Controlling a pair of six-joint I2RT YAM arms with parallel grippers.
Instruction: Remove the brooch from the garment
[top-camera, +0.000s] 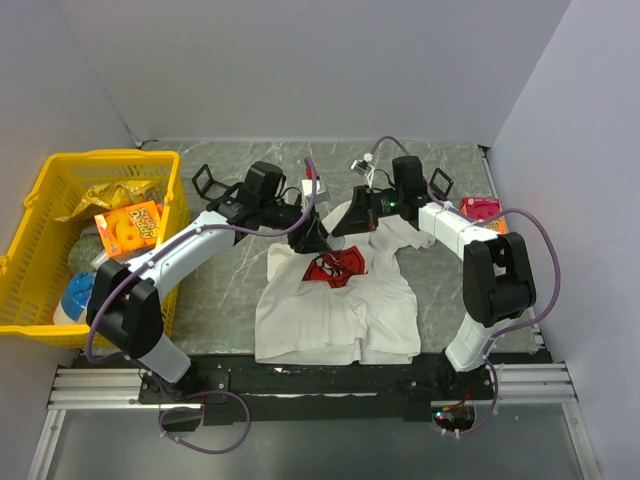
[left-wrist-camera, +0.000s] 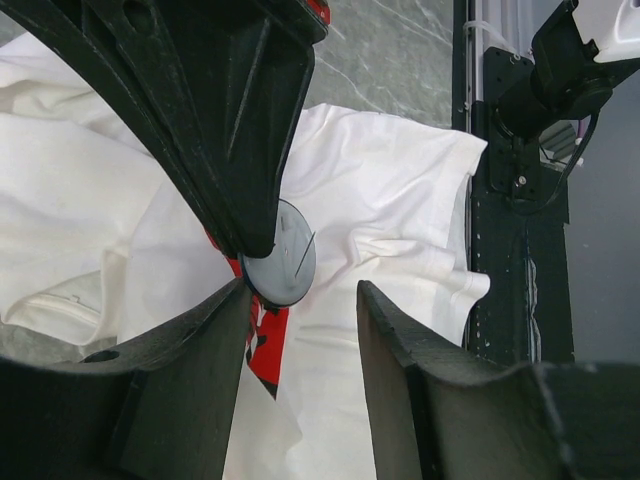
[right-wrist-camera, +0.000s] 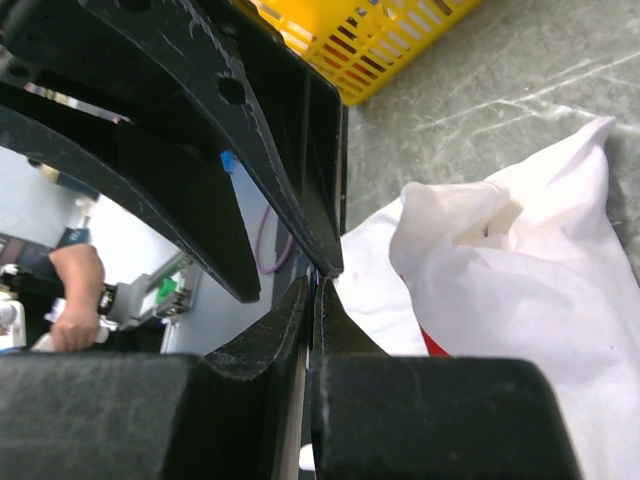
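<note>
The brooch (left-wrist-camera: 290, 262) is a round silvery disc with a thin pin across the face seen in the left wrist view. My right gripper is shut on it, and one black right finger (left-wrist-camera: 255, 215) covers part of its edge. In the top view the brooch (top-camera: 337, 242) is a small pale spot above the garment. My left gripper stands open, its fingertips on either side of the disc. The right wrist view hides most of the brooch. Beneath both grippers lies the white garment (top-camera: 290, 320) with a red patterned patch (top-camera: 336, 268).
A yellow basket (top-camera: 177, 200) full of packets stands at the left. A pink-red packet (top-camera: 482, 211) lies at the right. Grey tabletop (top-camera: 220, 310) is otherwise bare on both sides of the garment. The two grippers are very close together.
</note>
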